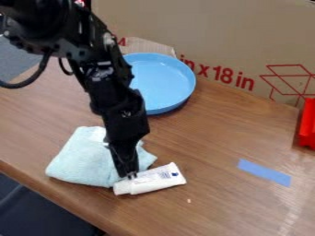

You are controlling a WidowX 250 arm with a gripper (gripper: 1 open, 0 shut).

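The black gripper (131, 171) points down at the front left of the wooden table, its tips at the upper side of a white tube (157, 181) that lies flat. It looks shut; whether anything is between its fingertips is hard to see. A pale blue folded cloth (79, 162) lies just left of and behind the tube, partly hidden by the arm.
A blue plate (170, 81) sits at the back, partly behind the arm. A red object (307, 123) stands at the right edge, and a cardboard box (231, 37) behind. Blue tape (263, 172) marks the open right side. The table's front edge is close below.
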